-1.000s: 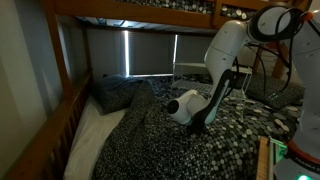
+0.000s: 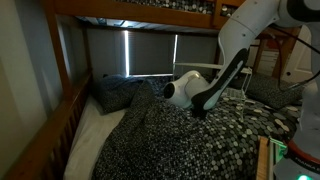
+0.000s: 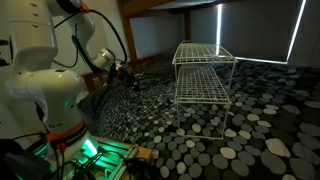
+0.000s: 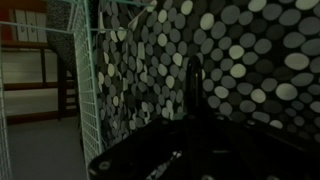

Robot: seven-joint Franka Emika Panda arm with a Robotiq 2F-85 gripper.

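My gripper points at the pebble-patterned bedspread [image 4: 240, 60] in the wrist view. Its dark fingers appear as one narrow upright shape, shut together; anything between them is too dark to make out. In exterior view 1 the gripper [image 2: 200, 113] hangs low below the white wrist of the arm, over the right part of the bedspread [image 2: 150, 145]. Exterior view 2 has the arm at the left, with the gripper [image 3: 123, 76] small and dark. Whether it touches the cloth cannot be told.
A white wire rack [image 3: 203, 85] stands on the bedspread, and its mesh [image 4: 90, 85] runs down the left of the wrist view. A dark pillow [image 2: 113, 93] lies towards the back. Wooden bunk rails [image 2: 50, 130] bound the left side and overhead.
The rack and pillow have stayed put.
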